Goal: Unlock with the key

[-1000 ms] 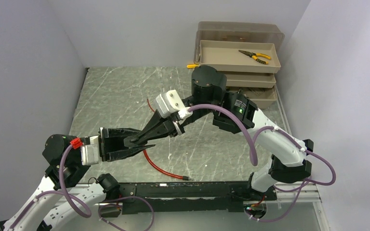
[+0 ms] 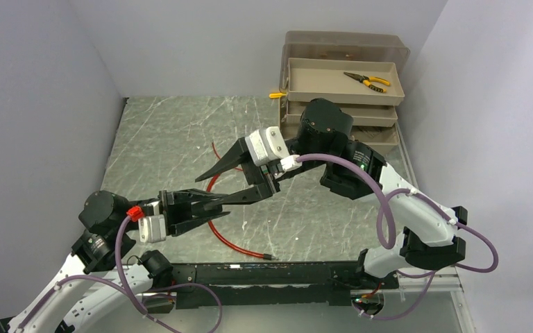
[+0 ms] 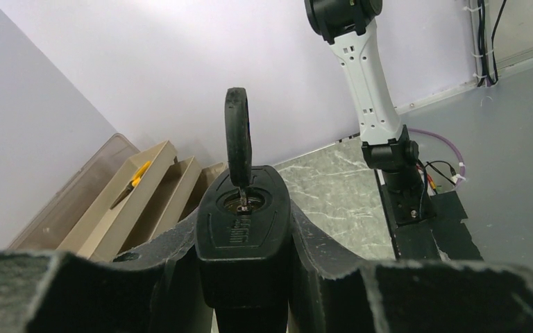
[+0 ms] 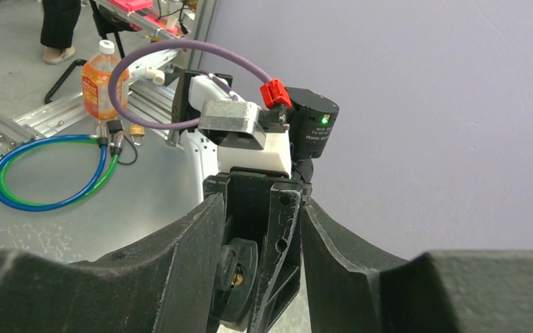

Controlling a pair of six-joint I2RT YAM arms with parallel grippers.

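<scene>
My left gripper (image 2: 208, 208) is shut on a black lock (image 3: 243, 270), upright in the left wrist view, with a key (image 3: 238, 135) standing in the keyhole on its top. In the top view my right gripper (image 2: 209, 189) stands open just above and right of the left one, its fingers spread. In the right wrist view the left gripper's black housing and part of the lock (image 4: 243, 291) show beyond the right fingers. I cannot tell that anything is between the right fingers.
Stacked beige trays (image 2: 326, 83) with yellow pliers (image 2: 365, 80) stand at the back right. A red cable (image 2: 239, 248) lies on the marble board (image 2: 153, 132) below the arms. The board's left and back parts are clear.
My right gripper has moved right and its fingers have spread wider. The left gripper has shifted right, still with the lock in it.
</scene>
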